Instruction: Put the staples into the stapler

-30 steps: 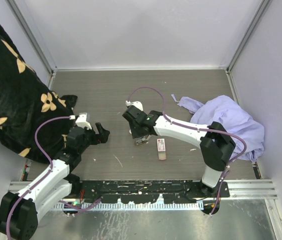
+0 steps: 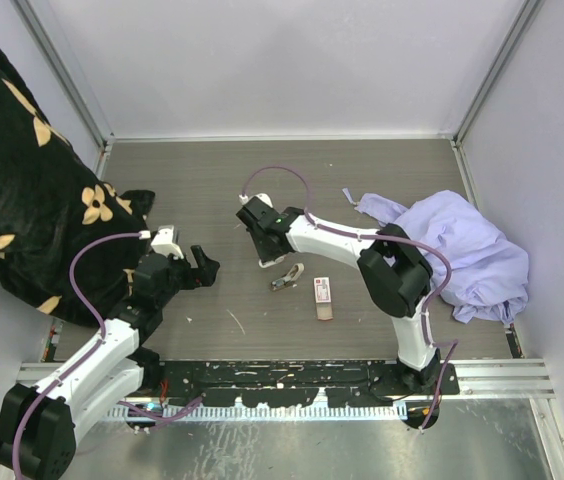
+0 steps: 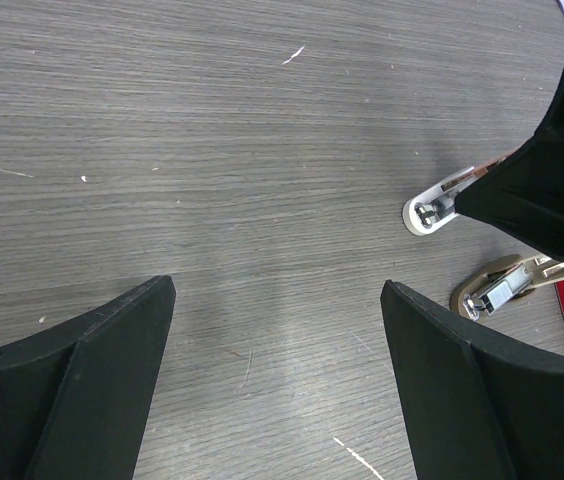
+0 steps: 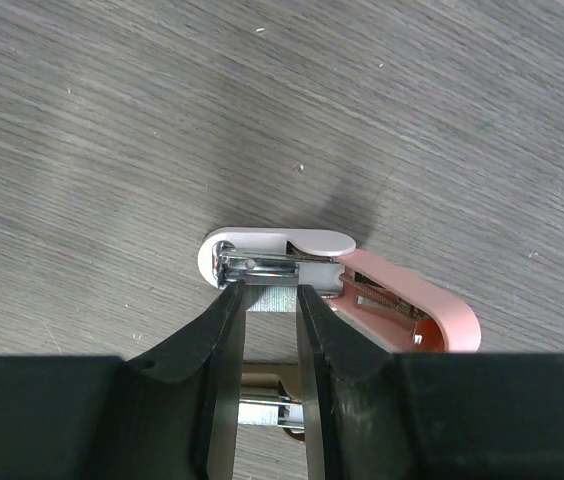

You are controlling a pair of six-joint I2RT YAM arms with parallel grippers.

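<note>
A pink-and-white stapler [image 4: 277, 240] lies opened out on the table in the right wrist view, its metal magazine exposed. Just over that magazine is my right gripper, shut on a small silvery strip of staples [image 4: 274, 302]. Whether the strip touches the magazine I cannot tell. From above, the right arm hides most of this stapler [image 2: 271, 262]. In the left wrist view its white end [image 3: 417, 220] shows beside the right gripper's dark finger. Away to the left, my left gripper [image 2: 208, 268] stands open and empty over bare table.
A brown stapler [image 2: 287, 277], also opened, lies close to the pink one. To its right is a red-and-white staple box [image 2: 323, 291]. Purple cloth [image 2: 462, 250] is heaped at the right, and a dark flowered blanket [image 2: 42, 180] at the left. The back of the table is free.
The right gripper has moved left and slightly away from the front edge, from over the brown stapler to over the pink-and-white one. My left arm has stayed still.
</note>
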